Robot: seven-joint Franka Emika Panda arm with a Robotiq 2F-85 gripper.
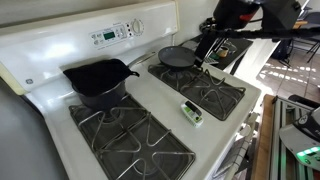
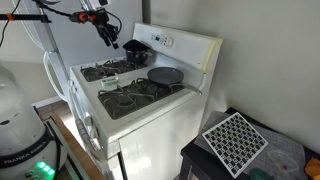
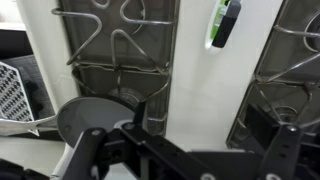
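My gripper [image 1: 207, 48] hangs over the middle of the stove, above the strip between the grates, reaching in from the top right of exterior view 1. In the wrist view its black fingers [image 3: 262, 125] stand wide apart, open, with nothing between them. A dark frying pan [image 1: 178, 57] rests on the right-hand back burner, its handle toward the right side of the stove; the wrist view shows the pan [image 3: 85, 120] at lower left. The black pot [image 1: 100, 86] sits on the left-hand back burner. Between the two grates lies a small white and green object [image 1: 191, 113], with a black part showing from above [image 3: 228, 22].
The left grate [image 1: 140, 145] is bare at the front, as is the front of the right grate [image 1: 215, 93]. The control panel [image 1: 120, 38] rises behind the burners. A black-and-white checkerboard [image 2: 235, 142] lies on a dark side table.
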